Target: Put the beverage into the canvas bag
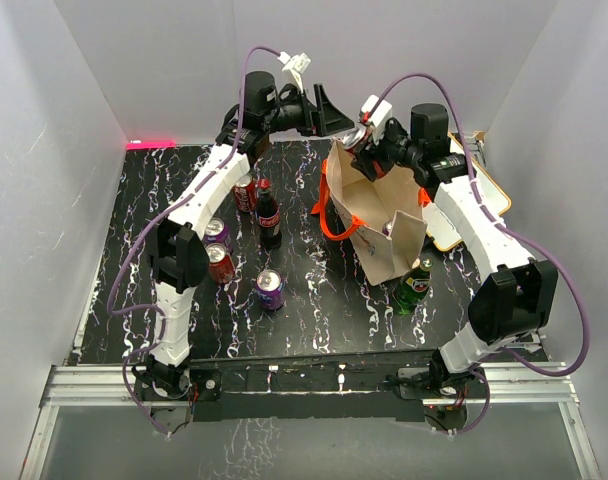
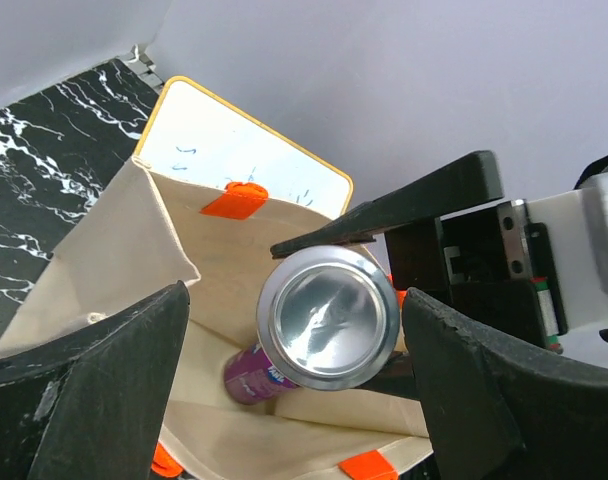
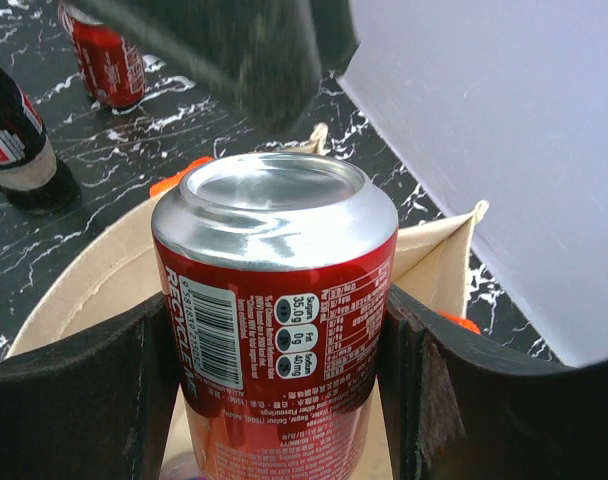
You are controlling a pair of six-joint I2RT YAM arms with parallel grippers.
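Observation:
The beige canvas bag with orange straps stands at the centre right, a purple can lying inside it. My right gripper is shut on a red can, held upright over the bag's upper part; its silver end faces the left wrist camera. My left gripper stands open above the bag's back left, beside and above the held can, with nothing between its fingers.
Left of the bag stand a cola bottle, a purple can and several other cans. A green bottle stands at the bag's front right. A white board lies to the right of the bag.

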